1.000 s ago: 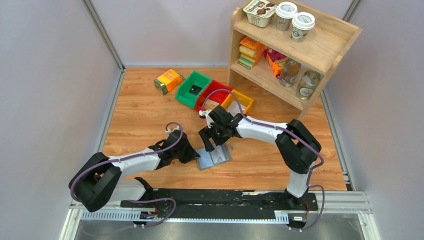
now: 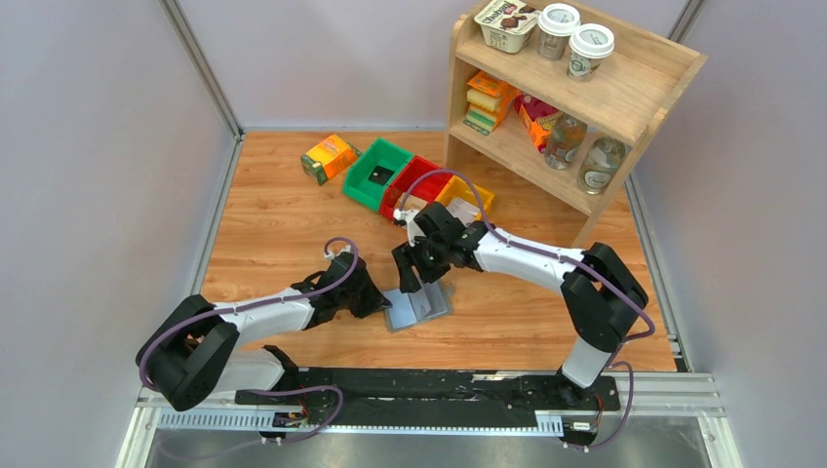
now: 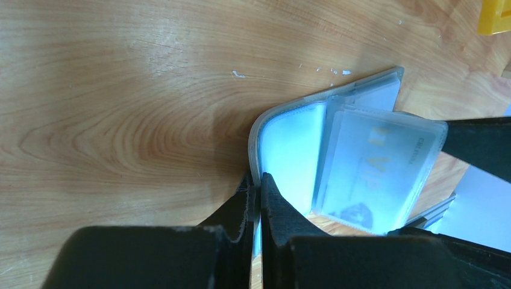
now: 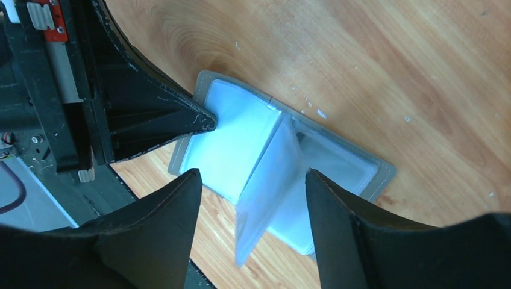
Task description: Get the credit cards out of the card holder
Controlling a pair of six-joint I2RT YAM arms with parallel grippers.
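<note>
The card holder (image 2: pixel 432 305) lies spread on the wooden table, grey-edged with translucent pale-blue sleeves. My left gripper is shut on its left edge. One middle sleeve (image 3: pixel 376 171) stands tilted up from the holder, and a card with faint "VIP" lettering shows through it. My right gripper is over the holder with its fingers apart. The raised sleeve (image 4: pixel 268 192) rises blurred between them. In the left wrist view, dark right-gripper fingers (image 3: pixel 482 144) meet or overlap the sleeve's outer edge; whether they press on it I cannot tell.
Green (image 2: pixel 361 190), red (image 2: pixel 434 167) and yellow (image 2: pixel 486 202) bins stand behind the holder, with flat items inside. An orange box (image 2: pixel 332 156) lies left of them. A wooden shelf (image 2: pixel 624 97) occupies the back right. Table to the left is clear.
The right gripper has shifted slightly right and the right arm's elbow has swung outward to the right. The middle sleeve looks more raised. The left arm stays in place on the holder.
</note>
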